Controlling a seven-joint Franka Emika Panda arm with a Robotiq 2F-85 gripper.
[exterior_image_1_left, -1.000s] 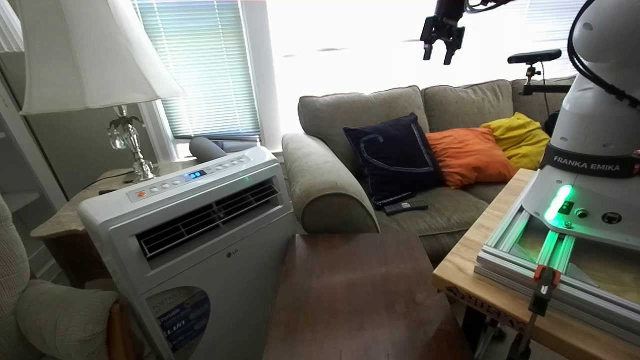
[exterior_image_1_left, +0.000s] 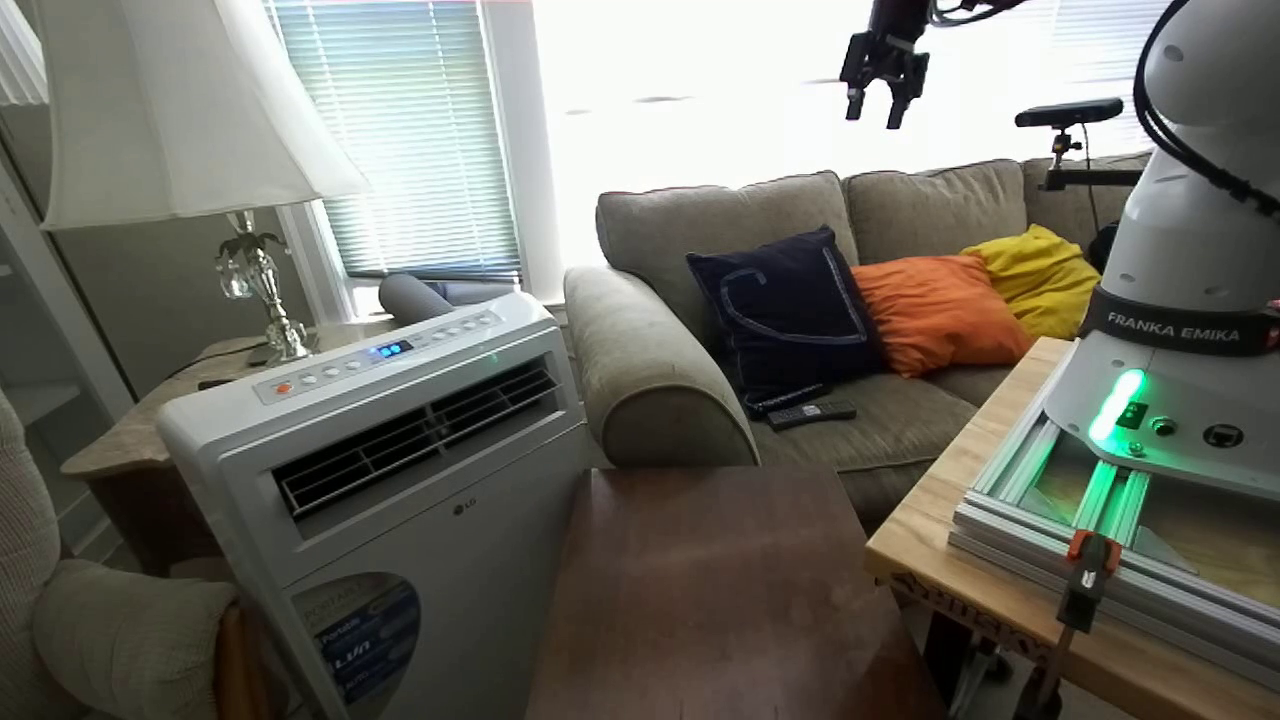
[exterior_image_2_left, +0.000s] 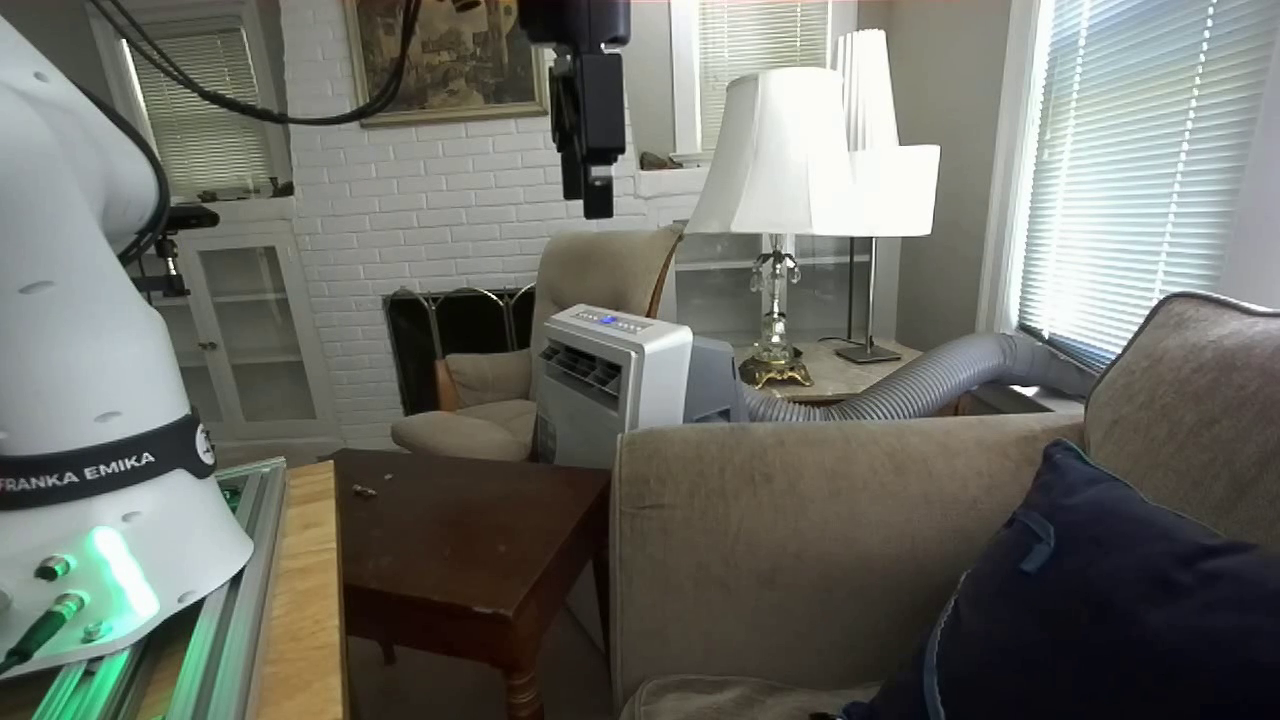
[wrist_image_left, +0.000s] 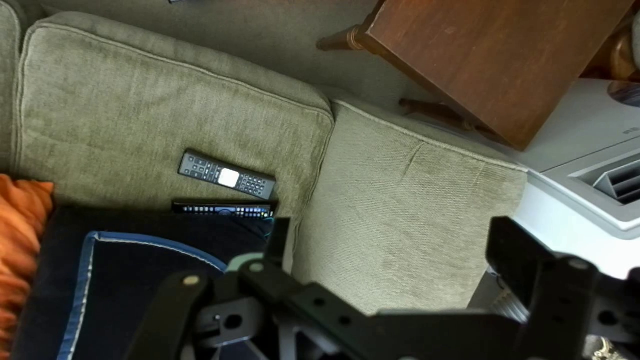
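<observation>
My gripper (exterior_image_1_left: 875, 121) hangs high above the couch, open, with nothing between its fingers. In the wrist view its two black fingers (wrist_image_left: 511, 249) stand wide apart over the couch's armrest (wrist_image_left: 408, 222). Two dark remotes lie on the seat cushion: a grey one (wrist_image_left: 226, 174) with a pale round pad, and a black one (wrist_image_left: 225, 209) touching the edge of the navy pillow (wrist_image_left: 138, 282). In exterior view 1 both remotes show small in front of the navy pillow (exterior_image_1_left: 788, 306). Exterior view 2 has my gripper (exterior_image_2_left: 590, 206) side-on, in front of the brick wall.
An orange pillow (exterior_image_1_left: 942, 312) and a yellow pillow (exterior_image_1_left: 1039, 278) sit farther along the couch. A bare brown table (exterior_image_1_left: 732, 588) stands before the armrest, beside a white air conditioner (exterior_image_1_left: 480, 516). A lamp (exterior_image_1_left: 198, 108) rises at the left. The front seat cushion is mostly clear.
</observation>
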